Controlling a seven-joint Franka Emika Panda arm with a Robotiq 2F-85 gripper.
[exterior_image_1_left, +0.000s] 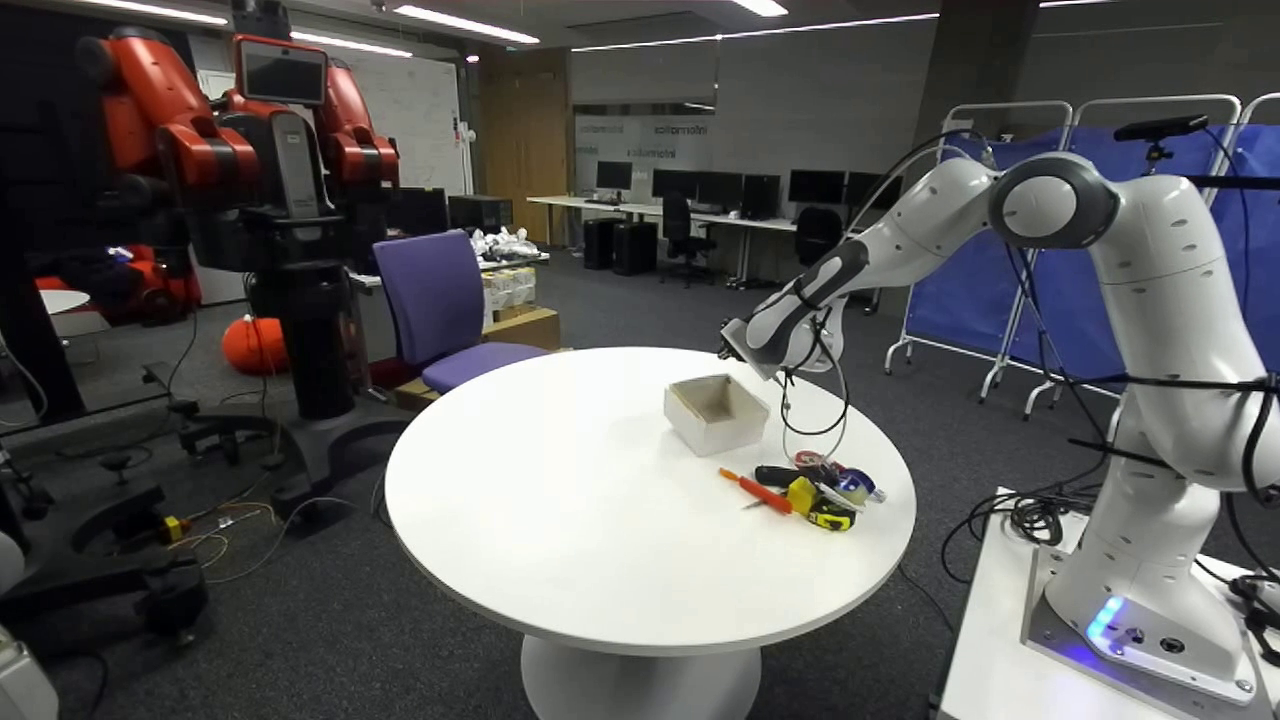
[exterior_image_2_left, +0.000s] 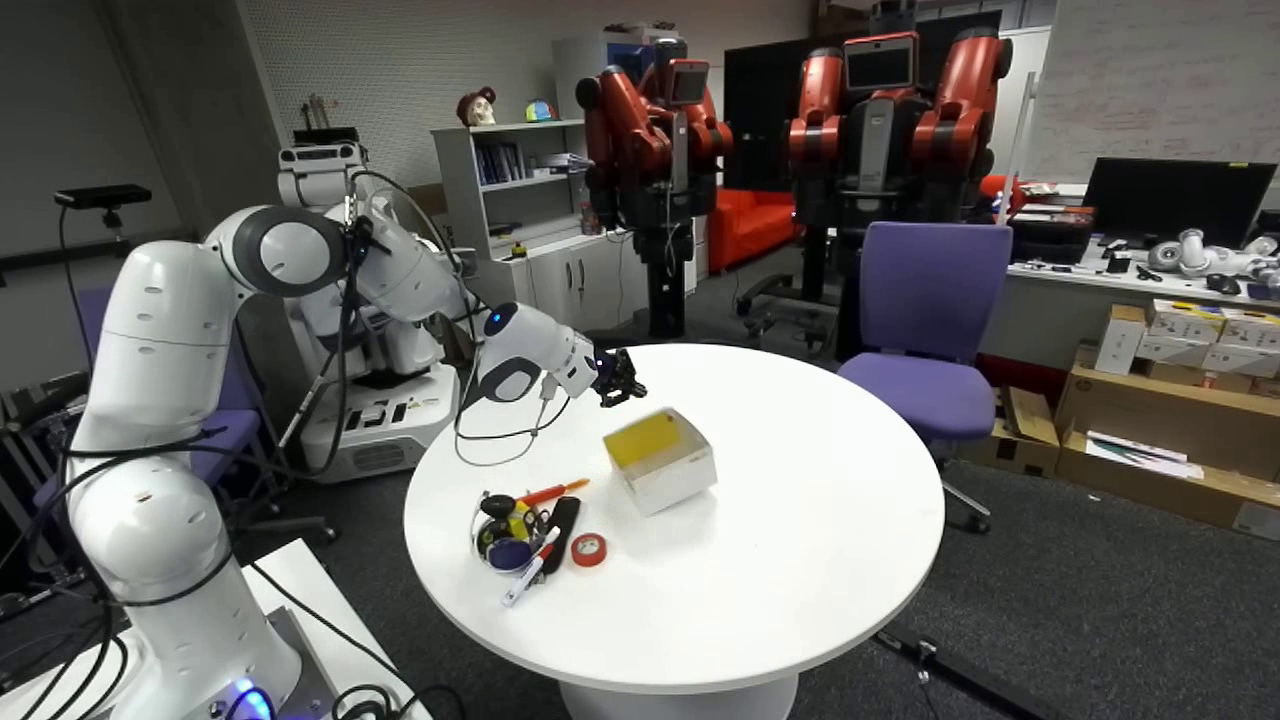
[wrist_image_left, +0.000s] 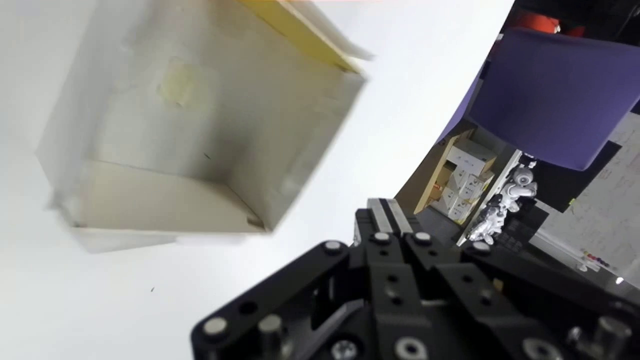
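Observation:
A white open-topped box (exterior_image_1_left: 692, 427) rests on the round white table (exterior_image_1_left: 540, 504), its opening facing mostly upward; whether its base lies fully flat is hard to tell. Yellow shows on an inner wall in exterior view 2, where the box (exterior_image_2_left: 674, 485) sits just beyond the fingertips. My gripper (exterior_image_2_left: 638, 382) is above the table at the box's far side, apart from it. In the wrist view the gripper is shut, its fingers side by side with nothing between them, and the slightly blurred, empty box (wrist_image_left: 321, 141) fills the upper left.
Near the arm's side of the table lies a cluster of tools: an orange screwdriver (exterior_image_1_left: 764, 492), a yellow tape measure (exterior_image_1_left: 830, 516), a red tape roll (exterior_image_2_left: 588, 550) and several others. Cables (exterior_image_1_left: 840, 414) hang from the wrist close to them. Much of the table is bare.

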